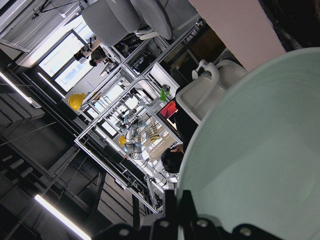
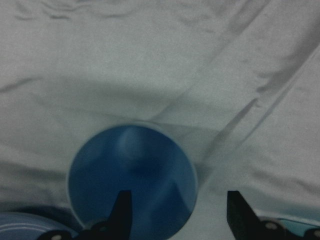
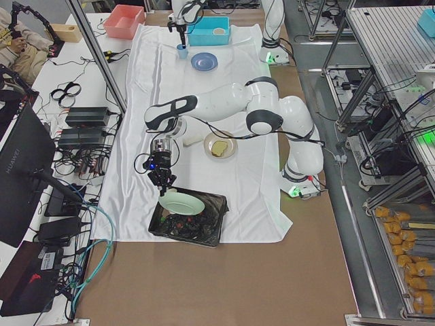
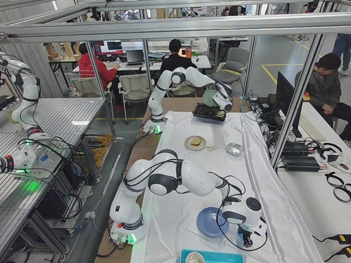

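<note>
My left gripper point(image 3: 162, 178) is shut on the rim of a pale green plate point(image 3: 181, 204), which it holds over a black lined tray point(image 3: 204, 231); the plate fills much of the left wrist view. My right gripper stands open above a blue cup point(image 2: 132, 170), whose inside shows in the right wrist view. A blue plate point(image 4: 213, 222) lies beside that cup.
A beige plate point(image 4: 195, 143) with yellow food sits mid-table near a small clear packet point(image 4: 235, 149). A turquoise bin point(image 3: 208, 37) stands at the far end, a pink bin point(image 3: 124, 20) off the cloth. Much white cloth is free.
</note>
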